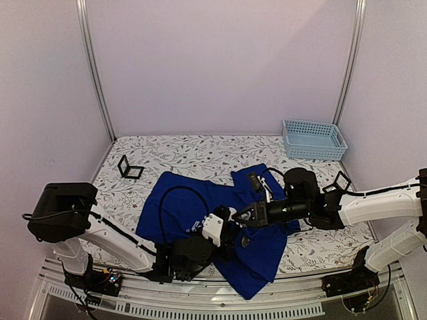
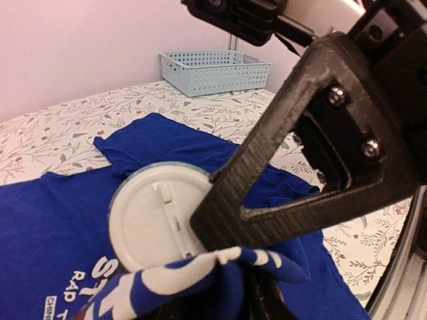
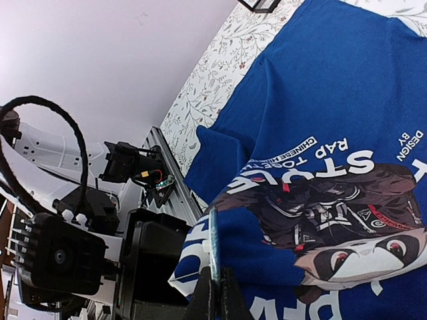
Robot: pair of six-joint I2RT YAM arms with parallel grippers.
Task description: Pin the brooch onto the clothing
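The brooch [image 2: 157, 217] is a round white disc whose back, with its pin bar, faces the left wrist view. In the right wrist view the brooch [image 3: 214, 247] stands edge-on as a thin pale strip, and my right gripper is shut on it. The blue printed clothing [image 1: 257, 260] lies on the table, with a fold [image 2: 180, 277] raised against the disc's lower part. At that fold is my left gripper [image 1: 228, 235]; cloth covers its fingertips, so whether it is open or shut cannot be judged. Whether the pin passes through the cloth is hidden.
A light blue basket [image 1: 313, 141] stands at the back right. At the back left sits a small black frame [image 1: 129, 168]. Both arms meet closely over the clothing, while the patterned table [image 1: 207, 160] behind holds the basket and the frame.
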